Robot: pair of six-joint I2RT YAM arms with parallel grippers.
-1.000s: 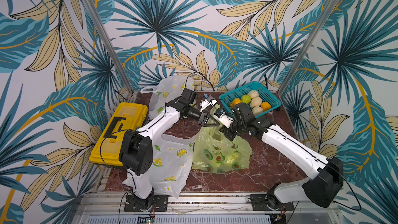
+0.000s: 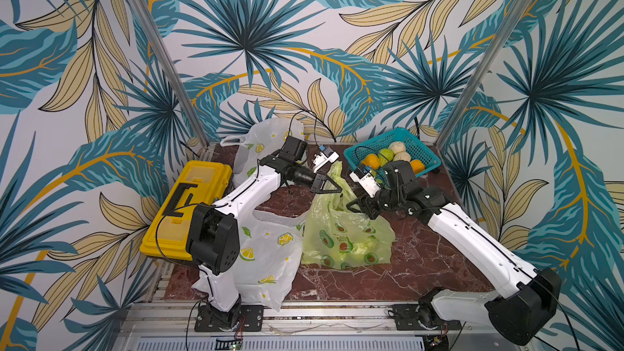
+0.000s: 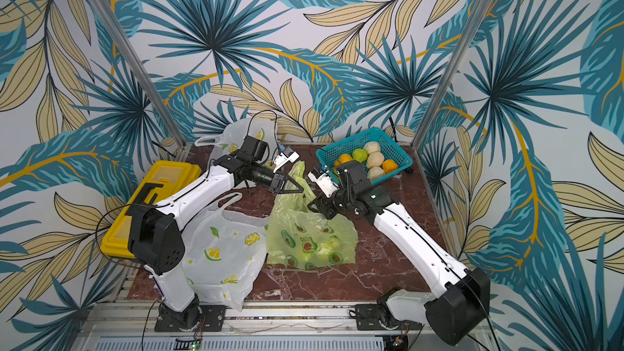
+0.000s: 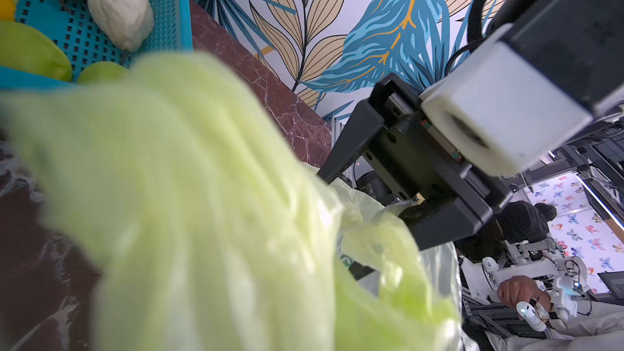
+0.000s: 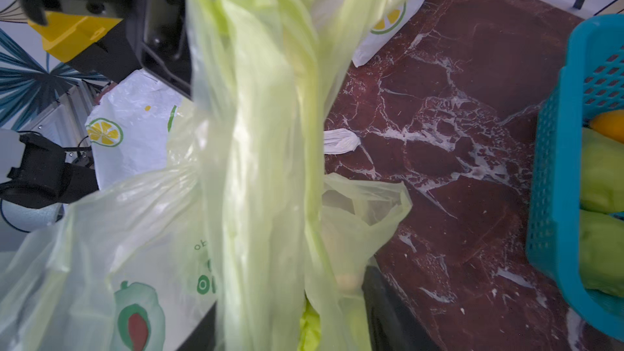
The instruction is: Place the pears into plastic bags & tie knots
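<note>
A translucent green plastic bag with avocado prints [image 2: 347,243] lies on the table, its gathered neck [image 5: 266,123] standing upright. Yellow-green fruit [image 5: 310,331] shows inside. My left gripper [image 2: 334,188] is shut against the bag's neck; the plastic covers its fingers in the left wrist view, so whether any is pinched is hidden. Just right of the neck, my right gripper [image 2: 356,206] stands part open. Its blurred fingers [image 5: 393,315] flank the plastic in the right wrist view. Green pears [image 5: 599,169] lie in the teal basket [image 5: 549,195].
Pale and orange fruits share that basket at the back right. White lemon-print bags [image 2: 266,253] spread over the left of the table, beside a yellow toolbox [image 2: 195,185]. The red marble table [image 2: 429,247] is bare at the front right.
My right gripper has moved right and slightly toward the front, away from the left gripper, opening a gap between them. The left arm has hardly moved. More of the bag's neck shows.
</note>
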